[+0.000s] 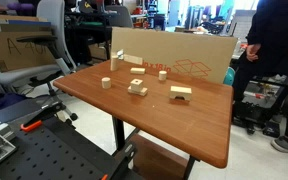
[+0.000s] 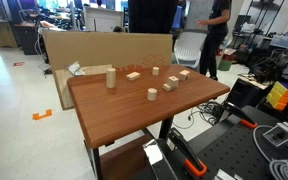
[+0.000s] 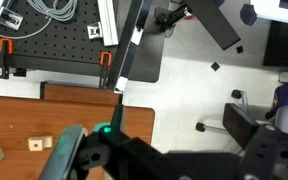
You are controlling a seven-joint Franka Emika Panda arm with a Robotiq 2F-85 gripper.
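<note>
Pale wooden blocks stand scattered on a brown table (image 1: 202,118). Among them are a tall cylinder (image 2: 111,77), a short cylinder (image 1: 106,82), another short cylinder (image 1: 162,75), a flat block (image 1: 137,71) and a bridge-like block (image 1: 180,93). A small cluster of blocks (image 1: 137,88) lies near the table's middle. In the wrist view, my gripper stands open, its dark fingers (image 3: 70,148) wide apart at the bottom. No object shows between them. The blocks (image 3: 40,143) appear at lower left, apart from the gripper. Neither exterior view clearly shows the gripper.
A cardboard panel (image 1: 174,53) rises along the table's back edge. Beside the front edge is a black perforated bench (image 3: 69,42) with clamps and cables. A person (image 1: 284,55) stands beyond the table. Much of the tabletop is clear.
</note>
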